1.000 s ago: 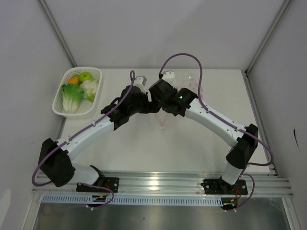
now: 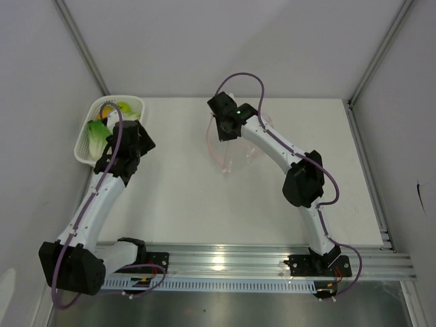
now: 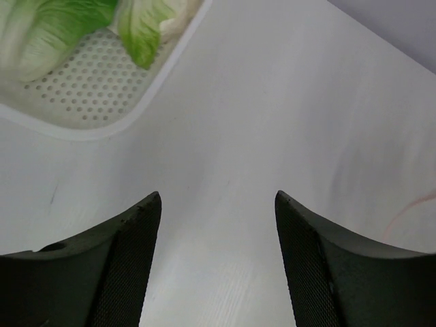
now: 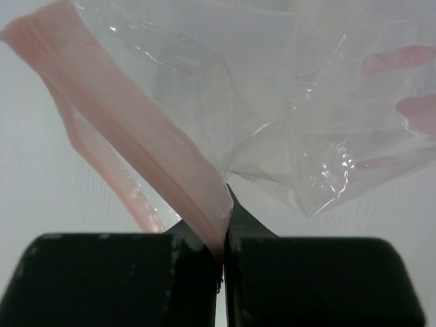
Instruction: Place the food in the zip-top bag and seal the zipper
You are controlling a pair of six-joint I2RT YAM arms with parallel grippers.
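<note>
The clear zip top bag (image 4: pixel 306 136) with a pink zipper strip hangs from my right gripper, which is shut on its edge near the middle back of the table. My left gripper is open, its fingers apart with nothing between them, beside the white basket (image 3: pixel 82 133) at the left. In the basket are lettuce (image 3: pixel 51 30) and, in the top view, a green apple (image 2: pixel 124 107) and an orange fruit, partly hidden by the left arm.
The white table (image 2: pixel 204 211) is clear in the middle and front. Walls and metal rails (image 2: pixel 368 170) border it.
My left gripper has moved away from the bag, leftward to the basket. The right gripper, holding the bag, has shifted slightly left and toward the back.
</note>
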